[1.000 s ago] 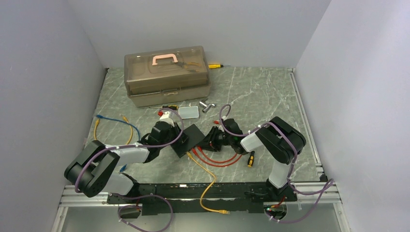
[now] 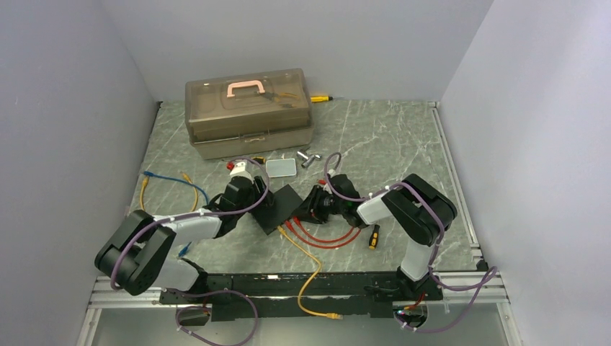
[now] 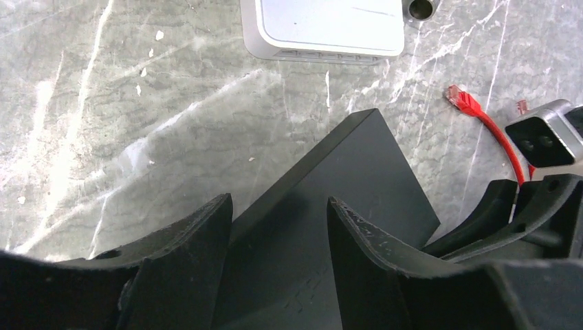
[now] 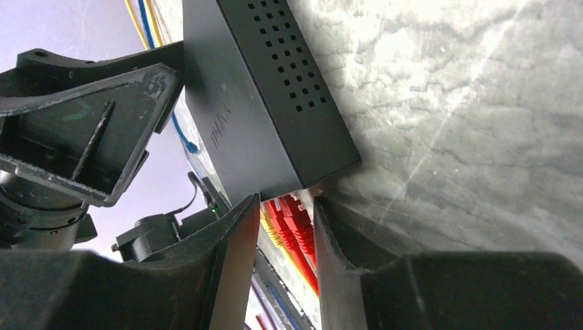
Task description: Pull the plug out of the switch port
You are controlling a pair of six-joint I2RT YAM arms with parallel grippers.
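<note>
The black switch box (image 2: 288, 196) lies at a slant on the table, with two red plugs (image 4: 297, 218) and a yellow plug (image 2: 281, 229) at its near edge. My left gripper is open above the box; in its own view the box's edge and top show between the fingers, with no grip visible. At the box's corner my right gripper is partly open. Between its fingers the red plugs appear, with gaps visible, so I see no firm hold. The ports themselves are mostly hidden.
A white box (image 3: 323, 27) and metal fittings (image 2: 309, 158) lie behind the switch. The toolbox (image 2: 248, 133) stands farther back. A loose red plug (image 3: 464, 101) is near the right gripper. A screwdriver (image 2: 374, 236) lies at right; the right rear table is clear.
The left gripper now sits slightly farther back and left than about a second ago. My right gripper has moved slightly left. The switch box looks unmoved.
</note>
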